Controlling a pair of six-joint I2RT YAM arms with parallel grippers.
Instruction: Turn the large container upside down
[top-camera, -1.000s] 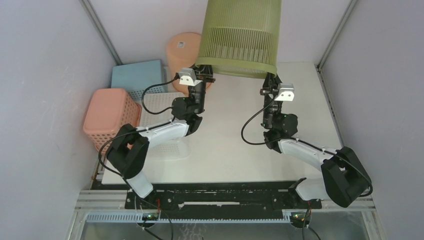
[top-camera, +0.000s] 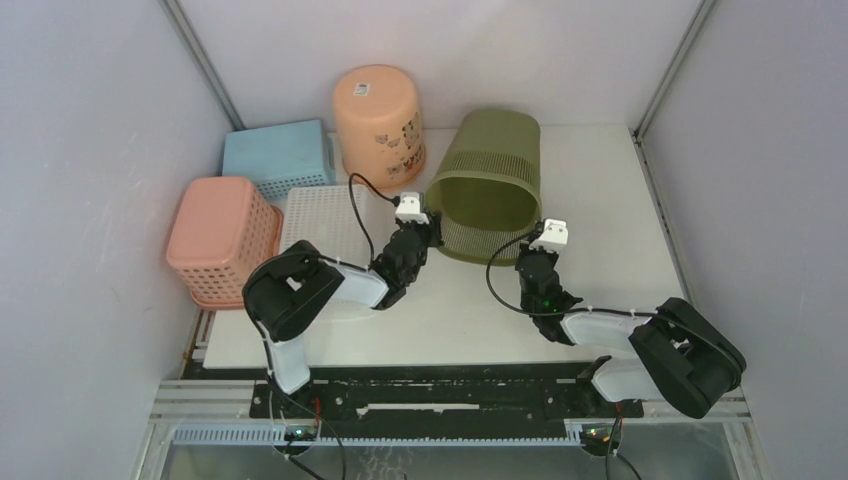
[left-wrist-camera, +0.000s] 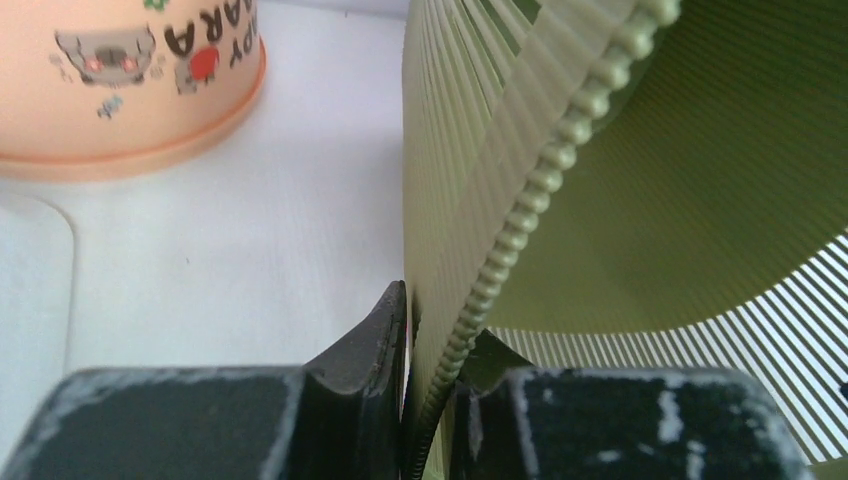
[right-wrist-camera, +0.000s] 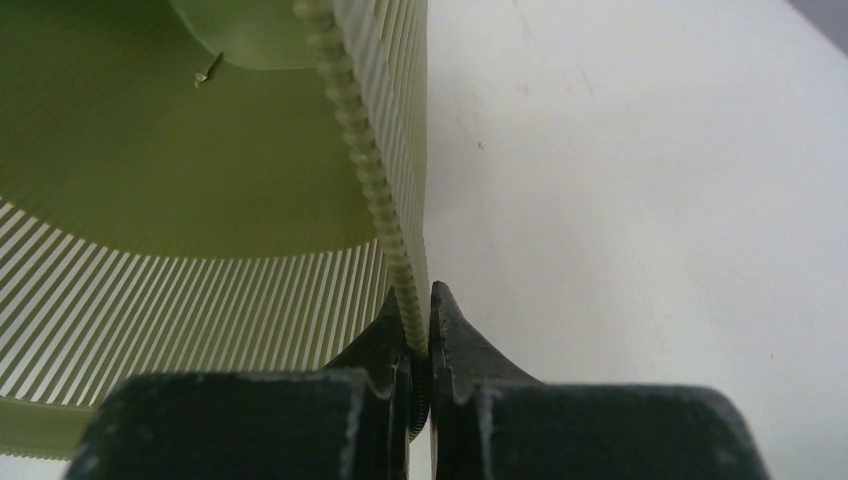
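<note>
The large olive-green container (top-camera: 495, 130) lies tilted over the back of the white table, its open mouth turned toward the front. At the left of the mouth, my left gripper is partly open, its fingers on either side of the ribbed rim (left-wrist-camera: 530, 190). A slim gap shows beside the rim there. On the opposite side my right gripper is shut on the rim (right-wrist-camera: 370, 180), one finger inside the container and one outside. Whether the container's lower edge touches the table is hard to tell.
An orange bin (top-camera: 378, 120) stands close to the container's left. Further left are a blue basket (top-camera: 275, 150), a pink basket (top-camera: 210, 235) and a white basket (top-camera: 325, 220). Table surface (top-camera: 600, 200) is clear on the right and in front.
The container has come down and toward the front, and its mouth has tipped up so its inside shows. Both grippers moved with it. The left gripper now stands slightly apart around the rim.
</note>
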